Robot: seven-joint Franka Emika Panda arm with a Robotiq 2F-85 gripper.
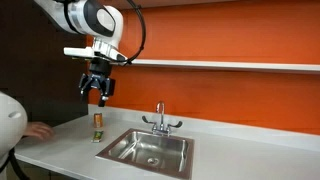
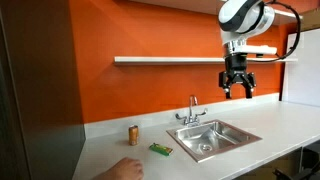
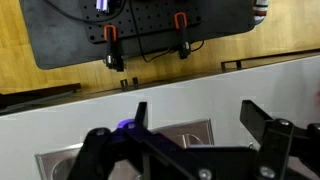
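My gripper (image 1: pixel 94 98) hangs high above the counter, its two fingers (image 3: pixel 141 113) spread wide apart in the wrist view. Nothing shows between them. An orange-brown can (image 2: pixel 133 134) stands upright on the counter, left of the sink in exterior view 2. Close by lies a small green item (image 2: pixel 160 149), too small to identify. Both are well below the gripper and apart from it. The steel sink (image 1: pixel 140 157) is set into the counter, with a faucet (image 2: pixel 193 107) behind it. In the wrist view a corner of the sink (image 3: pixel 80 158) appears below the fingers.
A person's hand (image 1: pixel 38 130) rests at the counter's left side. A white shelf (image 2: pixel 170 60) runs along the orange wall. The white counter (image 1: pixel 235 158) right of the sink is clear. A dark board (image 3: pixel 150 60) with red-handled clamps lies beyond the counter edge.
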